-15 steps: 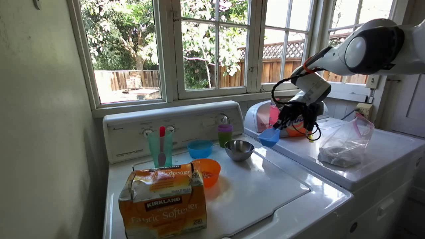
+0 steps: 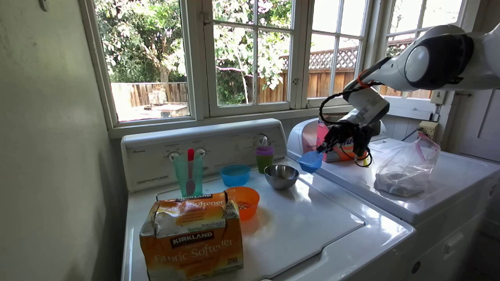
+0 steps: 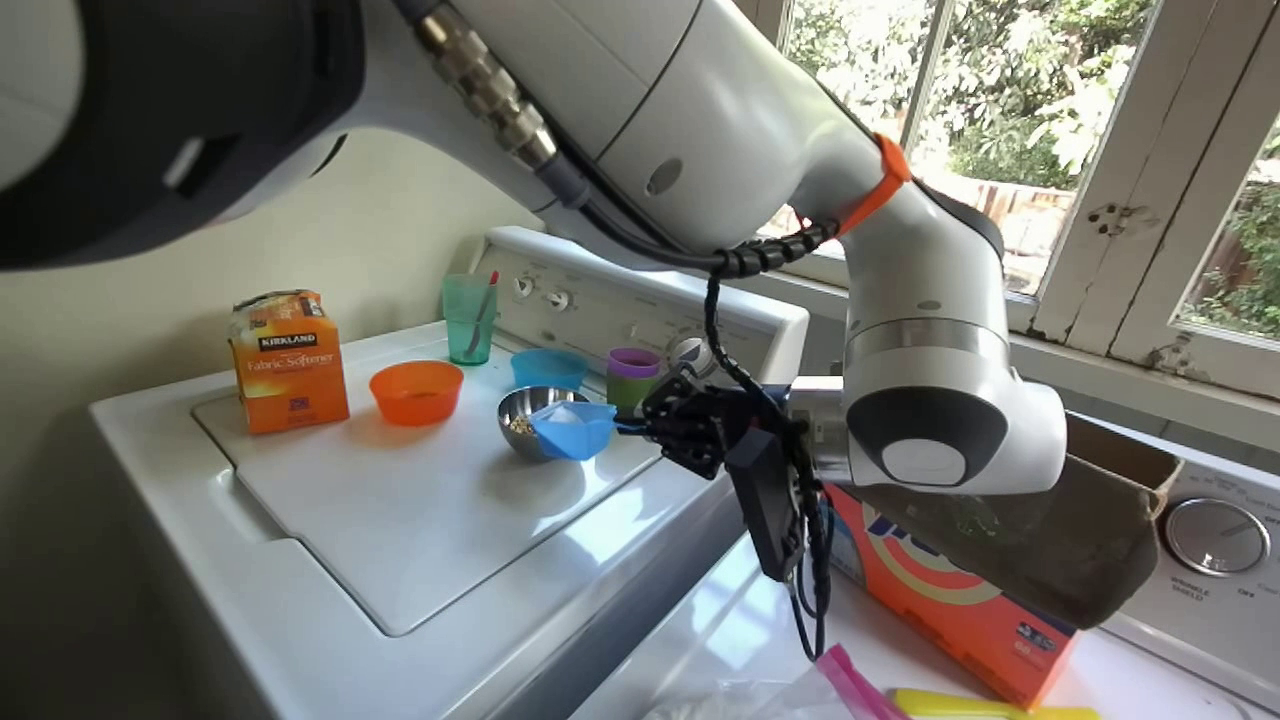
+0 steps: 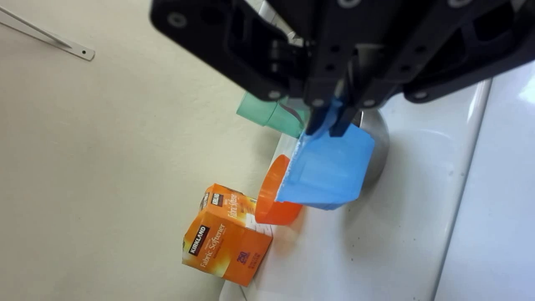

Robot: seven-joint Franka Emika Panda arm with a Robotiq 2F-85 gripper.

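Observation:
A blue scoop (image 4: 328, 165) hangs by its handle from my gripper, which is shut on it. In exterior view 1 the scoop (image 2: 310, 162) is in the air to the right of a metal bowl (image 2: 281, 178). Small pale pieces lie inside that bowl (image 3: 516, 444) in exterior view 2, where the scoop (image 3: 576, 428) overlaps its right side. In the wrist view the scoop hides much of the bowl (image 4: 378, 150). What the scoop contains, if anything, does not show clearly.
An orange bowl (image 2: 248, 204) with small bits stands behind the fabric softener box (image 2: 192, 243). Along the back are a blue bowl (image 2: 235, 175), stacked cups (image 2: 265, 161) and a green cup (image 2: 197, 175) holding a red-handled spoon. A plastic bag (image 2: 408, 168) rests on the right-hand machine.
The arm has carried the scoop slightly left, closer to the metal bowl. The bowls, cups and box have stayed put.

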